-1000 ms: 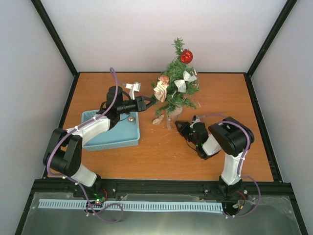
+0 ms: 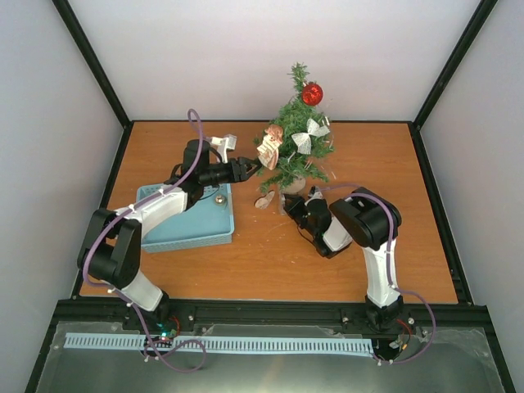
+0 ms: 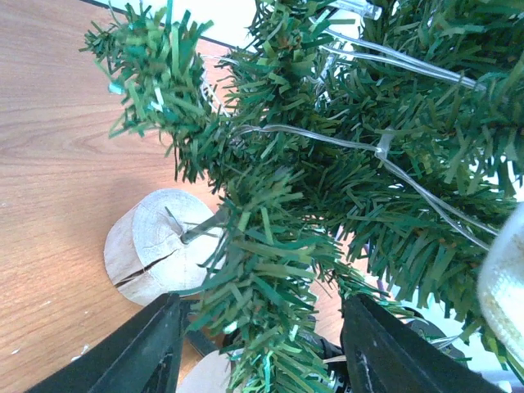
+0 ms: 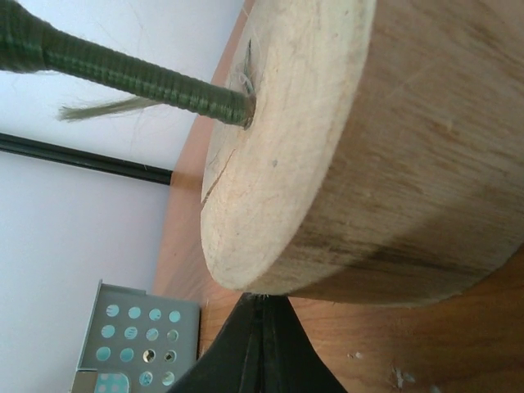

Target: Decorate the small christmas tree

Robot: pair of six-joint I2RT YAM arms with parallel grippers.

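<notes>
The small Christmas tree (image 2: 295,151) stands upright at the back of the table on a round wooden base (image 4: 327,164). It carries a red bauble (image 2: 312,94) near the top, a pale bow (image 2: 309,136) and a beige-and-red ornament (image 2: 269,147) on its left side. At that left side my left gripper is open, its fingers parted on either side of a low green branch (image 3: 258,270). Down by the base, my right gripper is shut. Its tips are right at the base's lower edge, and nothing shows between them; contact is hard to judge.
A blue tray (image 2: 188,237) holding a small silvery bauble (image 2: 220,199) lies to the left, under the left arm. A small flat piece (image 2: 264,200) rests on the table beside the base. The table's right and front parts are mostly clear.
My right gripper has moved left and slightly up in the top view, reaching the tree's base. The left arm has shifted slightly, its gripper staying by the tree's left side. The tree looks still.
</notes>
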